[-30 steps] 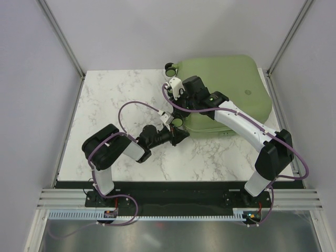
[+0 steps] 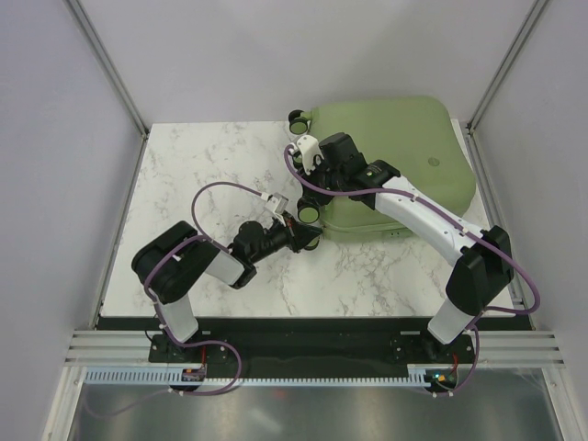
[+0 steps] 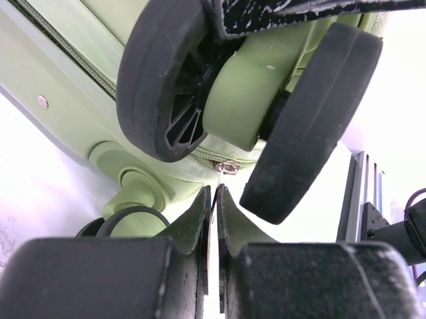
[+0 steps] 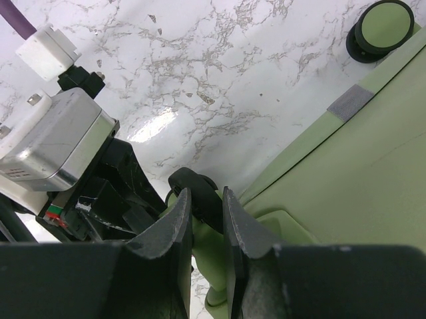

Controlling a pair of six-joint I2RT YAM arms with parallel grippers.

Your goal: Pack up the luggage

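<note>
A green soft suitcase [image 2: 395, 129] lies at the right of the white marble board, its wheels along the left side. In the left wrist view my left gripper is at a zipper pull [image 3: 227, 167] beside a black double wheel [image 3: 306, 119]; its fingertips are nearly together on the pull's thin tab or cord, and how firmly is unclear. My right gripper is at the suitcase's edge, its fingertips close together over a black wheel [image 4: 196, 189] and green housing; whether it holds them is unclear.
Bare marble [image 2: 202, 165] fills the left and front of the board. Both arms are close together at the suitcase's left side. Another wheel [image 4: 383, 26] sticks out at the far corner.
My left arm has shifted slightly left and back from the suitcase corner compared with a second ago. The right arm and suitcase look unchanged.
</note>
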